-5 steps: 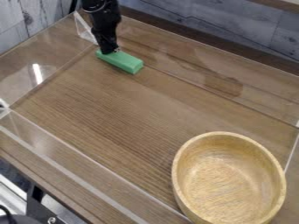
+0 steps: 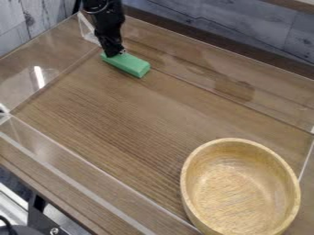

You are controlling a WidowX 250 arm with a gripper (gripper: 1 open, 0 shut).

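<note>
The black gripper (image 2: 108, 50) reaches down from the top left, its tip at the upper-left end of a green block (image 2: 130, 66) lying on the wooden surface (image 2: 135, 138). Whether its fingers are open or shut on the block is too small and dark to tell.
A large pale round bowl (image 2: 238, 189) stands at the lower right. A wall borders the back of the surface, and its left edge shows at the lower left. The middle of the surface is clear.
</note>
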